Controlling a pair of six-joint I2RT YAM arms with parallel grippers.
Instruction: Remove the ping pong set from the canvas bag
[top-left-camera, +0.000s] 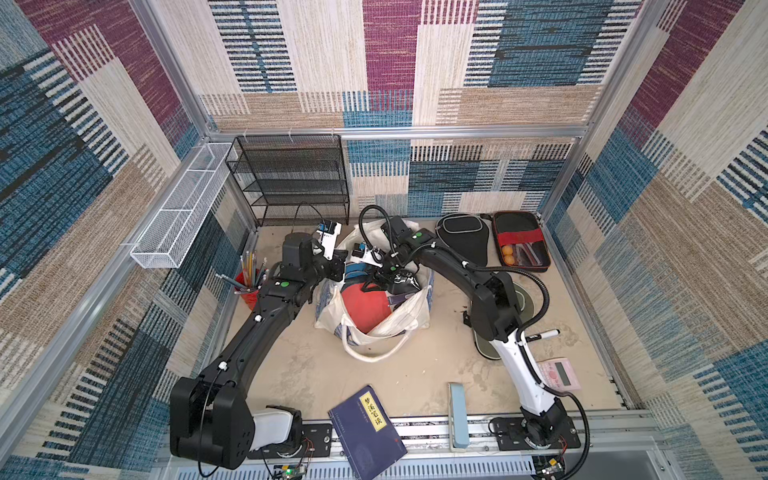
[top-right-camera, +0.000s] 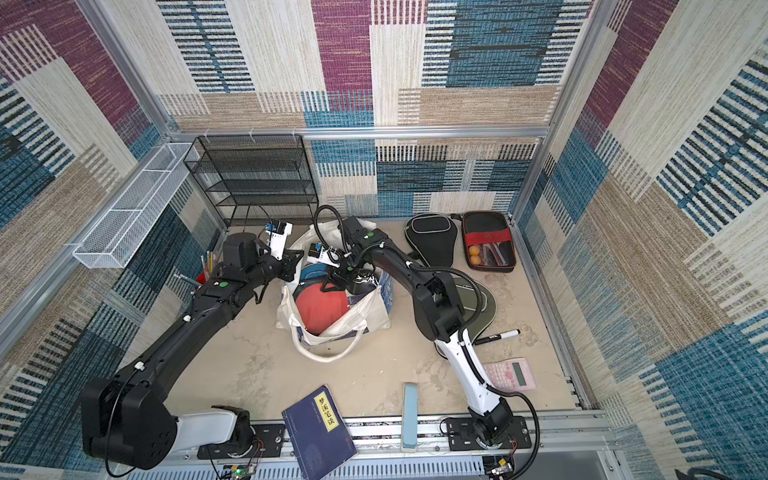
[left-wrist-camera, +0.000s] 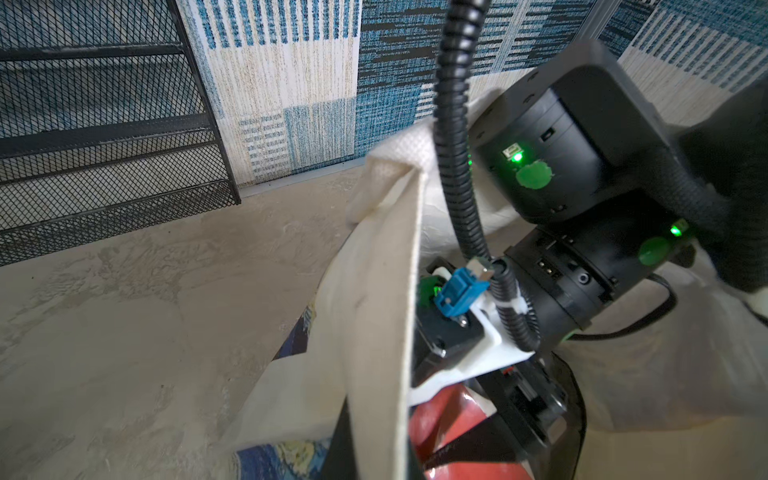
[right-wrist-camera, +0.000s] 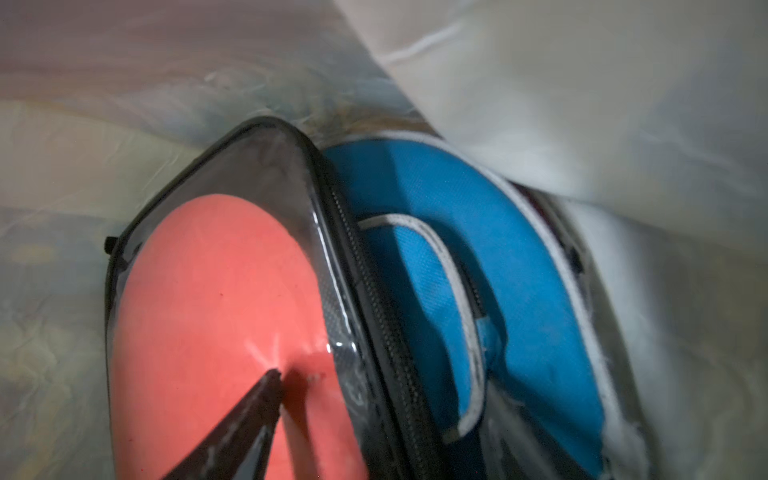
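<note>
The cream canvas bag (top-left-camera: 412, 312) stands open at mid-table. Inside it, the ping pong set (right-wrist-camera: 224, 320) shows a red paddle face behind a clear, black-zipped cover. A blue pouch (right-wrist-camera: 536, 320) with pale piping sits against its side. My left gripper is shut on the bag's left rim, the cloth running between its dark fingers. Down in the bag, my right gripper is part open, one blurred finger over the red face and the other over the blue pouch, with the set's zipped edge between them. Its contact with the set cannot be made out.
A black case (top-left-camera: 462, 237) and an opened case with orange balls (top-left-camera: 520, 244) lie at the back right. An olive case (top-left-camera: 524, 302) is under the right arm; a calculator (top-left-camera: 558, 373) lies nearby.
</note>
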